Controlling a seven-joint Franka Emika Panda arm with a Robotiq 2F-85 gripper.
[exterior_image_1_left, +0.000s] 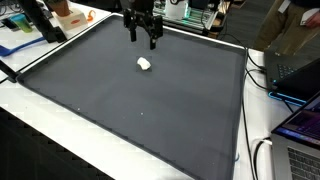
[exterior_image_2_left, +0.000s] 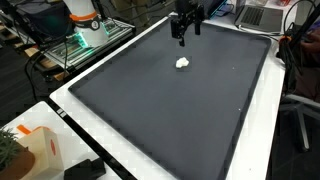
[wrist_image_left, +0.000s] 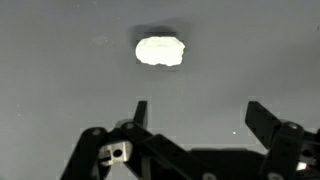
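Note:
A small white lump (exterior_image_1_left: 144, 64) lies alone on the dark grey board (exterior_image_1_left: 140, 110); its exact kind cannot be told. In the second exterior view the same white lump (exterior_image_2_left: 182, 62) rests toward the board's far side. My gripper (exterior_image_1_left: 143, 39) hangs above the board just beyond it. From the wrist, the white lump (wrist_image_left: 160, 51) shows ahead of the widely parted fingertips and off toward the left one. The gripper is open, with only bare board visible between its fingers.
Laptops (exterior_image_1_left: 296, 155) and cables line the board's right side. Assorted items (exterior_image_1_left: 65, 18) stand at the upper left. An orange and white object (exterior_image_2_left: 88, 25) is left of the board in the second exterior view. Most of the board is clear.

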